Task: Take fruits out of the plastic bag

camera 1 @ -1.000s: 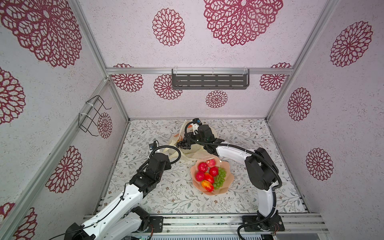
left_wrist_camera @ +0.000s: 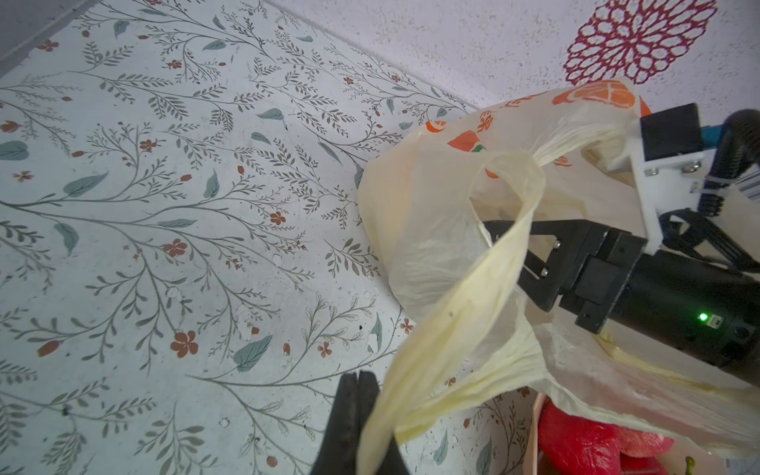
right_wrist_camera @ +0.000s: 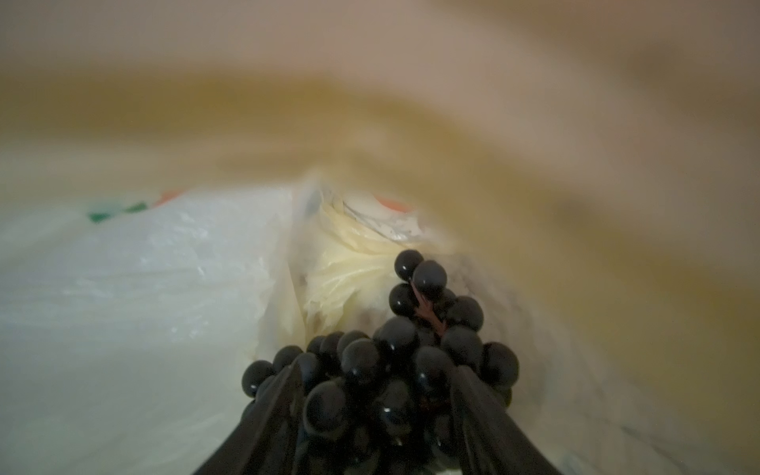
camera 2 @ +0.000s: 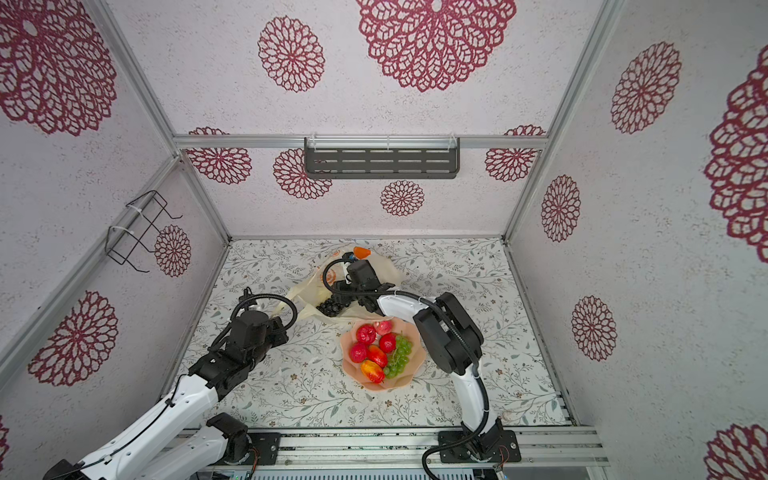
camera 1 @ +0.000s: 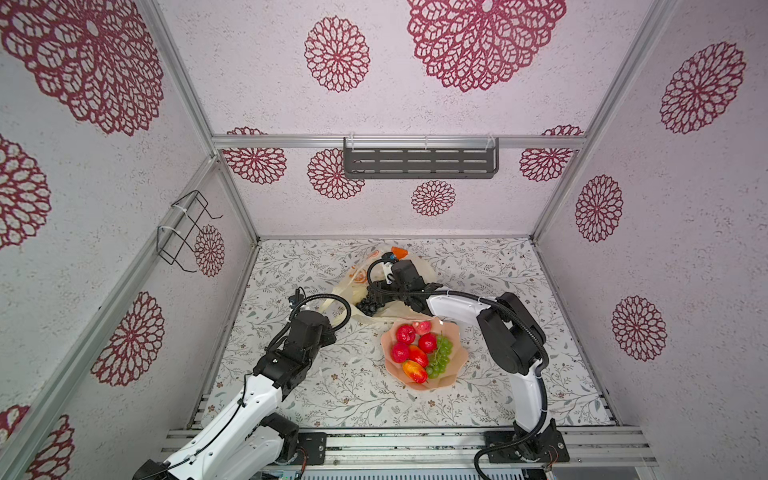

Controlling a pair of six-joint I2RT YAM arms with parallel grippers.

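The plastic bag (left_wrist_camera: 411,206) lies at the back middle of the table. My left gripper is shut, with the bag's pale yellow handle (left_wrist_camera: 467,316) running into its fingertips. My right gripper is open inside the bag, its fingers either side of a bunch of black grapes (right_wrist_camera: 361,361); the right wrist view shows grapes between and beyond the fingertips, and the top of that view is blurred bag plastic. How far down the fingers reach around the bunch is hard to tell.
A peach-coloured dish (camera 1: 456,369) with red fruits (camera 1: 428,344), yellow-red fruit (camera 1: 413,370) and green grapes (camera 1: 438,357) sits in front of the bag. The table (camera 2: 232,280) is bare to the left and right. A wire rack (camera 1: 184,232) hangs on the left wall.
My right gripper has moved lower with the grapes since about a second ago. The left arm has shifted slightly left and down in the top left view.
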